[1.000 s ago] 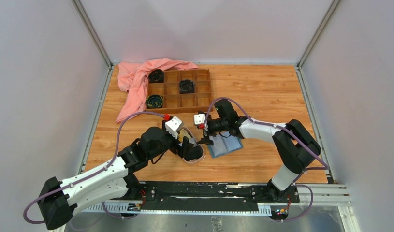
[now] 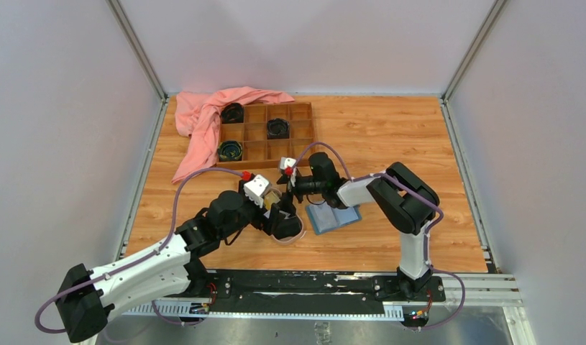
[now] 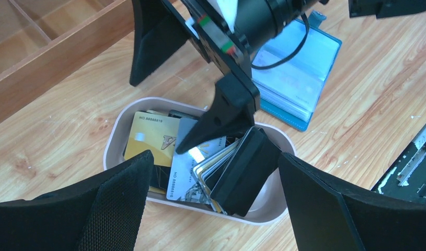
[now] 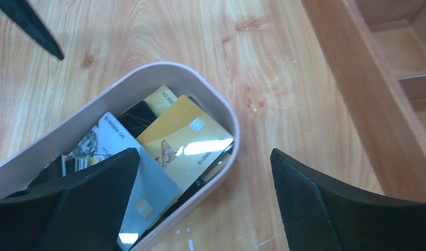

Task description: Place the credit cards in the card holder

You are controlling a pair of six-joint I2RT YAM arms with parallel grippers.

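Several cards lie in a small white tray: a gold card point(image 4: 187, 138) and a pale blue card point(image 4: 142, 183) on top, and a stack on edge with a black face point(image 3: 247, 170) at the tray's other end. A blue card holder with clear sleeves point(image 3: 291, 78) lies open on the table, to the right of the tray. My left gripper is open above the tray, its fingers apart with nothing held. My right gripper stands open too, empty, over the tray's gold-card end; one finger overlaps the pale blue card in its wrist view.
The white tray point(image 3: 112, 151) sits between both arms, whose grippers are close together. Behind it stands a wooden compartment box point(image 2: 279, 154) holding several dark round items. A pink cloth point(image 2: 200, 133) lies at its left. The table's right side is otherwise clear.
My right gripper has moved left, from beside the tray to over it, uncovering more of the blue holder. The left arm looks still.
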